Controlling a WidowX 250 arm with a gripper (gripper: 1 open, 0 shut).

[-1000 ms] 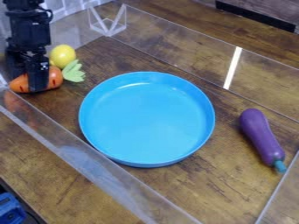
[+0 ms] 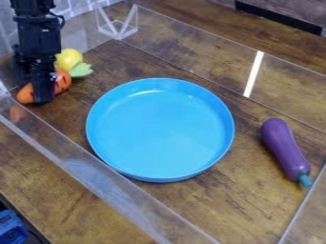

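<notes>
My black gripper [image 2: 42,88] is at the left, low over the wooden floor, shut on an orange toy carrot [image 2: 27,93] whose pale green leaves [image 2: 79,70] point toward the back right. A yellow lemon-like toy [image 2: 69,58] sits just behind the carrot. The fingers hide part of the carrot.
A large light blue plate [image 2: 160,132] fills the middle. A purple toy eggplant [image 2: 283,148] lies at the right. Clear walls enclose the wooden area, and a blue object [image 2: 10,227] is outside at the lower left. Bare wood lies behind the plate.
The gripper and carrot have shifted very slightly, with the carrot's orange body a little lower in the view. The plate and eggplant are unchanged.
</notes>
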